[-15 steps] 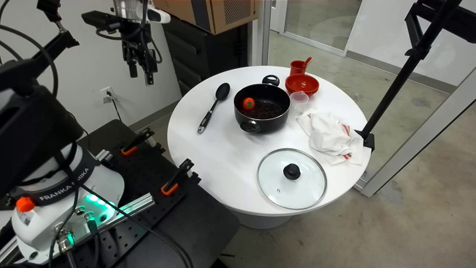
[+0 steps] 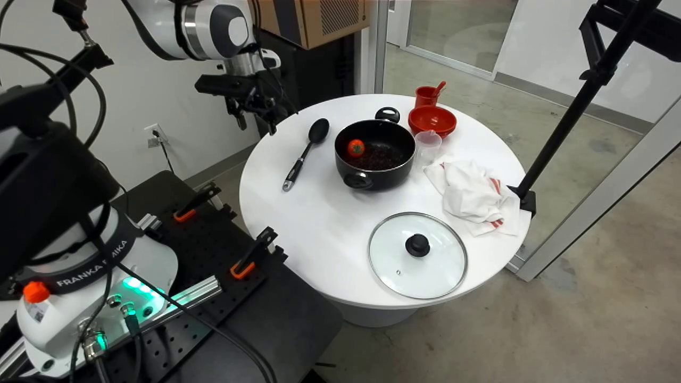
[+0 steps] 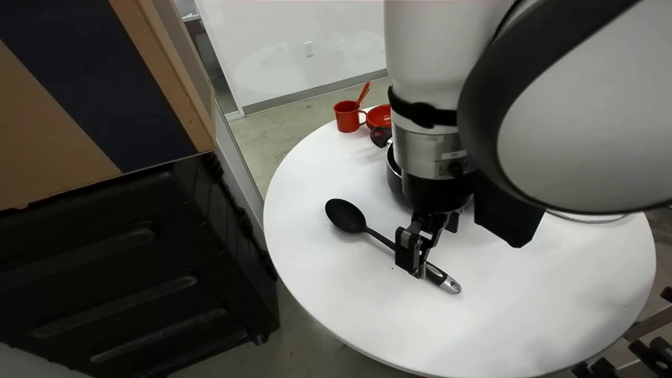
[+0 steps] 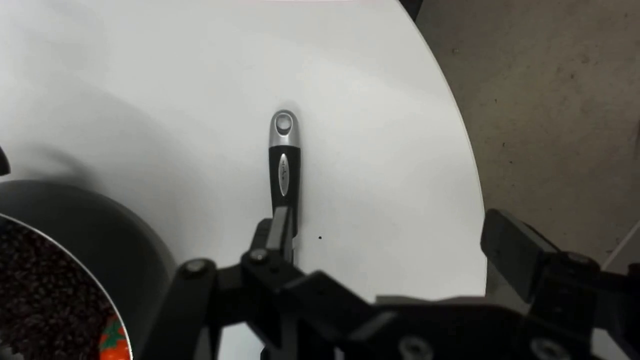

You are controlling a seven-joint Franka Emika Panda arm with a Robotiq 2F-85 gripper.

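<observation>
My gripper [image 2: 256, 125] is in the air by the table's far left edge, its fingers open and empty. A black spoon [image 2: 308, 154] with a silver-tipped handle lies on the white table. In the wrist view, the left finger [image 4: 280, 231] overlaps the spoon's handle [image 4: 284, 168], while the right finger stands out past the table edge. Beside the spoon sits a black pot [image 2: 376, 175], uncovered, holding dark beans [image 4: 48, 288] and a red tomato [image 2: 355, 149]. The pot's glass lid [image 2: 418, 274] rests on the table near the front.
Behind the pot are a red bowl [image 2: 432, 119], a red mug [image 2: 425, 97] with a red utensil in it, and a clear cup [image 2: 428, 147]. A crumpled white towel [image 2: 475, 194] lies to the right. The table's front left is bare.
My gripper has come right and slightly down, from left of the table to its edge near the spoon, and is tilted differently. The objects on the table have not moved.
</observation>
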